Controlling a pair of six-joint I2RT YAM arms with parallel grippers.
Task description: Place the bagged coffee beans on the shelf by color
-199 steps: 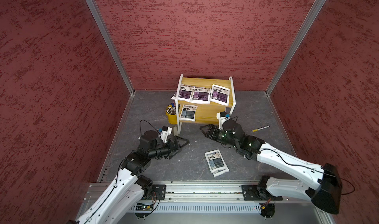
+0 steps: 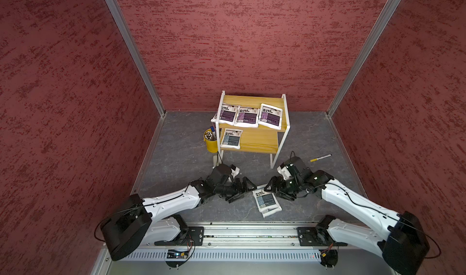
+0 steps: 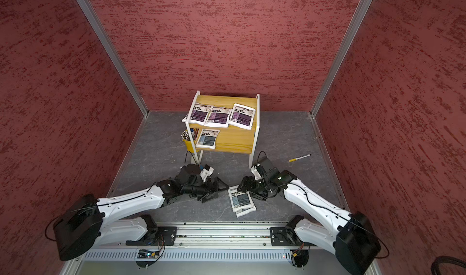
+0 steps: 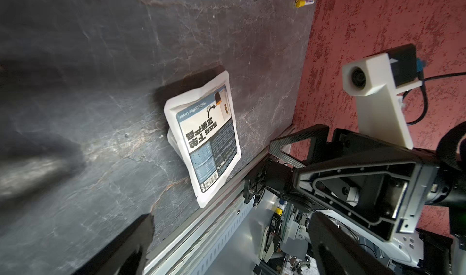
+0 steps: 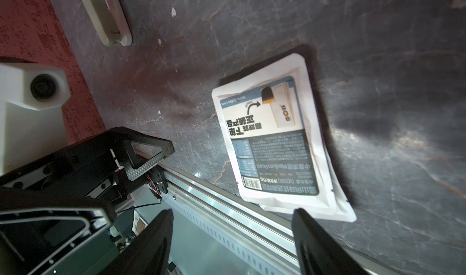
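Note:
Two blue-grey labelled coffee bags lie stacked on the front middle of the table, the top one filling the middle of the right wrist view. My left gripper hovers open at their left, my right gripper open just over their upper right; neither has anything between its fingers. The two-level wooden shelf stands behind, with several purple-labelled bags on the upper board and a blue-grey bag at the left of the lower board.
A yellow cup of pens stands left of the shelf. A marker lies to its right. The lower board is bare on its right. Metal rails run along the front edge.
Both grippers have moved toward the stacked bags: the left one rightward, the right one down toward the front. The bags have not visibly moved.

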